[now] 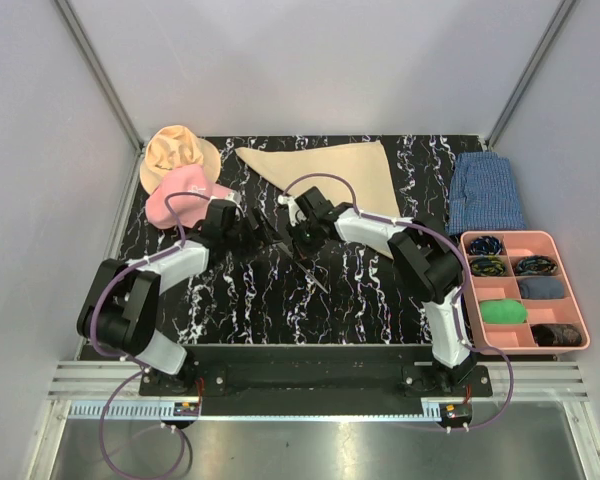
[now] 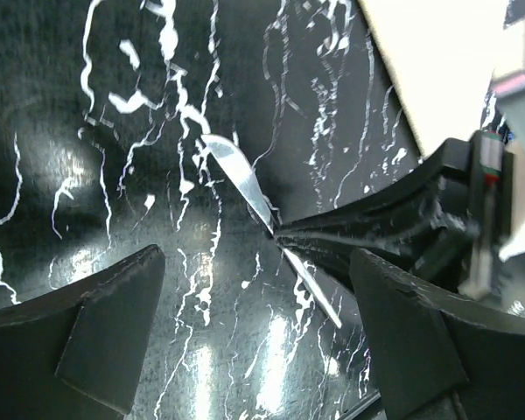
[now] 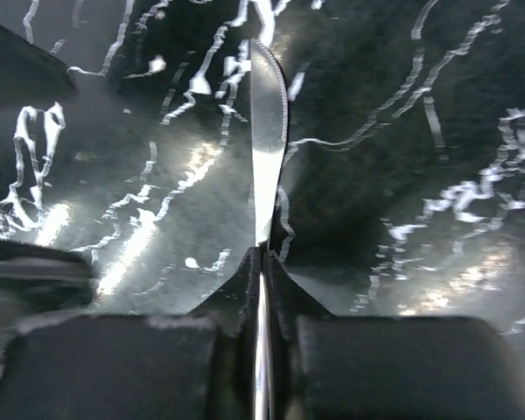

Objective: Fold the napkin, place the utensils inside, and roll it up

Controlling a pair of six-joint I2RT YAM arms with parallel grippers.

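A silver table knife (image 3: pixel 269 131) lies on the black marbled table, apart from the beige napkin (image 1: pixel 340 165) behind it. My right gripper (image 1: pixel 298 250) is down over the middle of the knife (image 2: pixel 238 166); its fingertips are close together around the handle, and whether they grip it I cannot tell. My left gripper (image 1: pixel 258 230) hovers just left of the knife, open, with nothing between its wide-spread fingers.
Hats in beige (image 1: pixel 165 150) and pink (image 1: pixel 175 205) lie at back left. A blue cloth (image 1: pixel 485 195) and a pink divided tray (image 1: pixel 525 240) with several bundles are at right. The front table is clear.
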